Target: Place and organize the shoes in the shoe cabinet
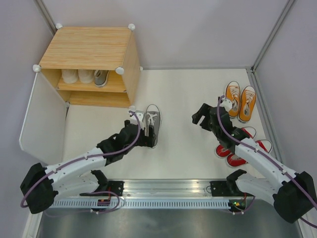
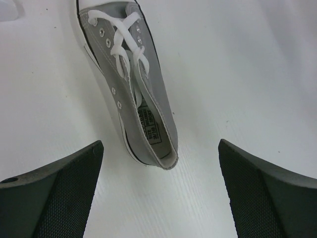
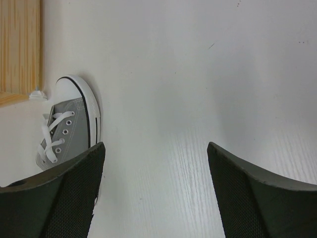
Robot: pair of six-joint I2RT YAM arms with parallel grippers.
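A grey low-top shoe lies on the white floor in front of the wooden cabinet [image 1: 89, 47], also seen in the right wrist view [image 3: 72, 129]. My left gripper [image 1: 146, 136] is over this shoe, open; in the left wrist view the shoe's heel lies between and beyond the fingertips. My right gripper [image 1: 198, 114] stands open over bare floor right of the shoe. On the cabinet's shelf sit a grey shoe [image 1: 101, 78] and two pale-soled shoes [image 1: 78, 76].
Orange shoes [image 1: 239, 103] lie at the back right, red shoes [image 1: 237, 158] at the front right, partly behind the right arm. The cabinet door [image 1: 42, 121] is swung open at left. The centre floor is clear.
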